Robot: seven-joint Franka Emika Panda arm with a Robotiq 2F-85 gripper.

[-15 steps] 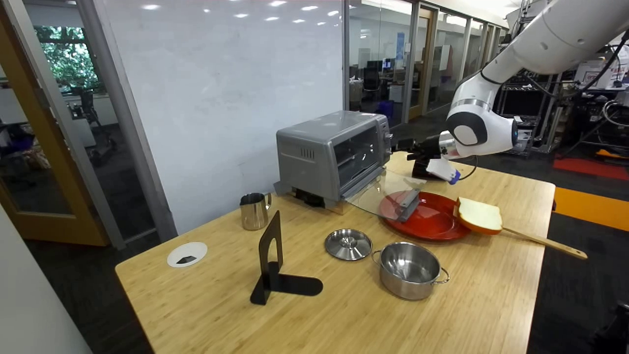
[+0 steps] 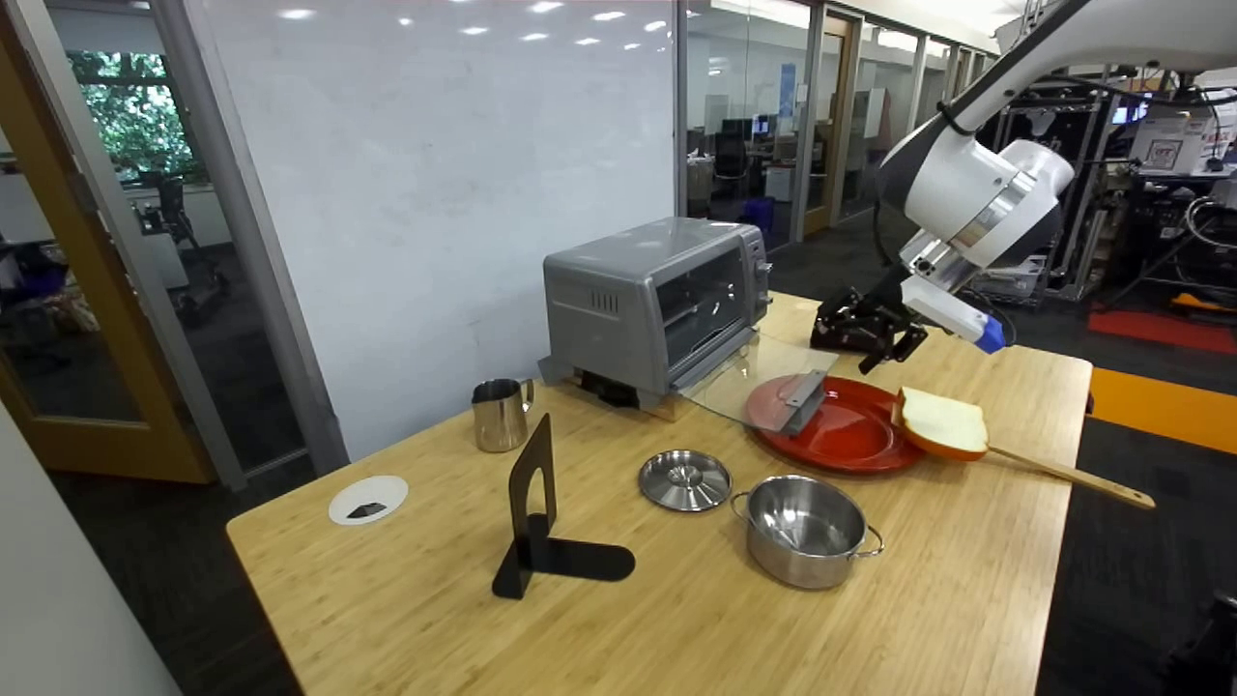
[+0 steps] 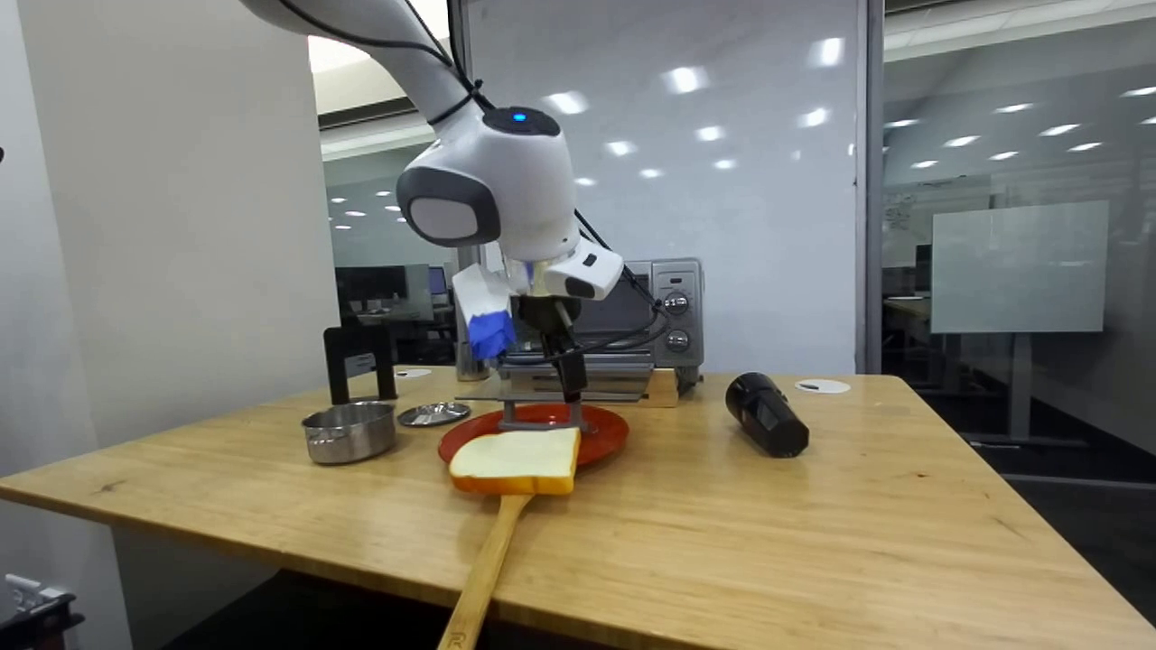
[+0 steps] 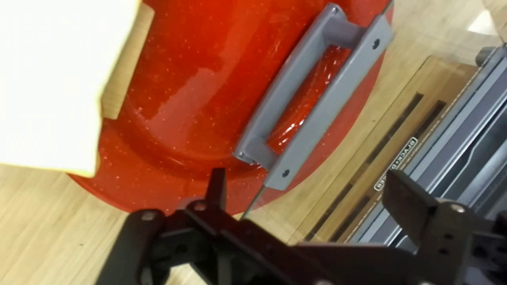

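My gripper stands open above the plate's edge, its two dark fingers wide apart with nothing held. The toaster oven (image 2: 649, 296) has its glass door (image 2: 742, 377) folded down, so that the door's grey handle (image 4: 313, 99) overhangs the red plate (image 4: 190, 90). In the wrist view that handle lies just beyond my fingertips, untouched. A slice of bread (image 3: 517, 455) rests on a wooden spatula (image 3: 488, 563) at the plate's near rim; the spatula's handle sticks out past the table edge.
A steel pot (image 2: 806, 530), its lid (image 2: 684, 479), a black bookend (image 2: 535, 522) and a metal pitcher (image 2: 500, 416) stand left of the plate. Right of it in the second exterior view lies a black cylindrical object (image 3: 767, 413). The table's right part there is clear.
My gripper has swung from beside the oven toward the plate and now tilts downward. The oven door, plate, bread and spatula are where they were.
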